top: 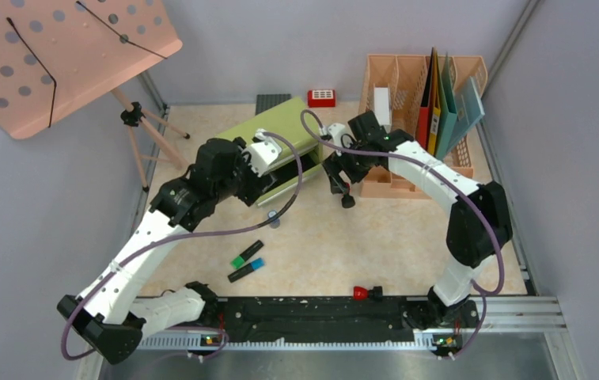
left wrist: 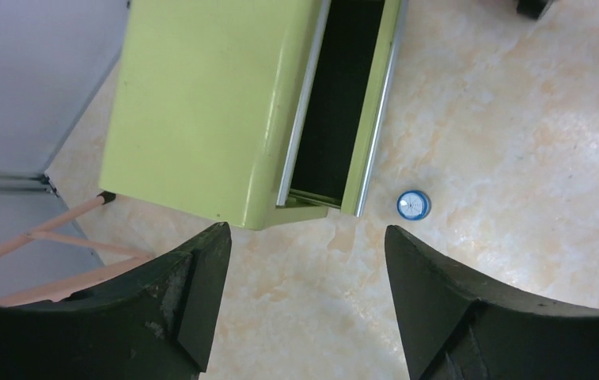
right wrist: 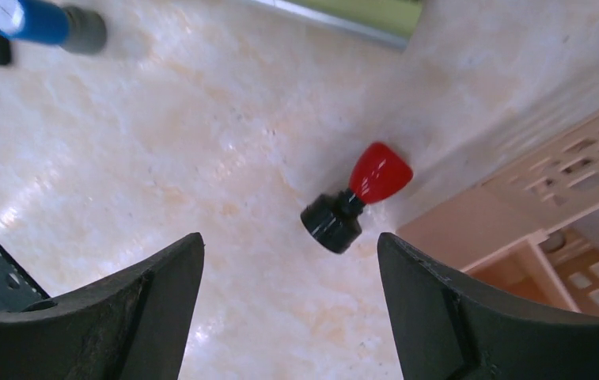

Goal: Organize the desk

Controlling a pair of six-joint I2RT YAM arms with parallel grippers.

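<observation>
My left gripper is open and empty, over the green cabinet (left wrist: 193, 103), whose drawer (left wrist: 335, 103) is pulled out, its dark interior showing no item in the left wrist view. A small blue-topped object (left wrist: 413, 205) stands beside it. My right gripper is open above a red-and-black stamp-like object (right wrist: 377, 174), next to the pink file organizer (right wrist: 557, 174). Two markers (top: 247, 270) with blue and green ends lie at front left. Another red-and-black object (top: 363, 293) lies at the front edge.
A red device (top: 321, 98) and dark grey item (top: 278, 102) are behind the cabinet. Colored folders (top: 444, 111) and a white box (top: 382, 107) stand in the organizer. A pink easel-like stand (top: 166, 142) rises at left. The front middle is mostly clear.
</observation>
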